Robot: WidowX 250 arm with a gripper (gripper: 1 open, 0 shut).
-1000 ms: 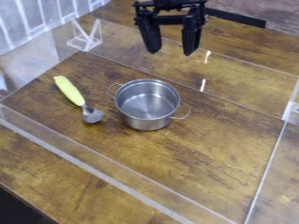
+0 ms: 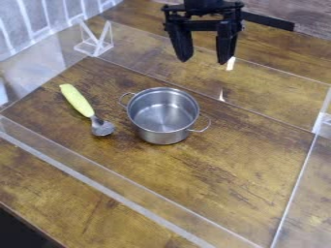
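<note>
My black gripper (image 2: 203, 46) hangs at the top centre of the camera view, its two fingers apart with nothing between them. Below it on the wooden table sits a steel pot (image 2: 163, 114) with two loop handles, empty inside. Left of the pot lies a spoon (image 2: 101, 126) beside a long pale yellow-green item (image 2: 75, 99), which may be its handle or a separate piece; I cannot tell.
Clear transparent walls (image 2: 315, 165) bound the work area on several sides. A small white fixture (image 2: 93, 44) stands at the back left. The table is bare right of and in front of the pot.
My gripper has shifted to the right over the last second, staying high above the table. The pot and spoon have not moved.
</note>
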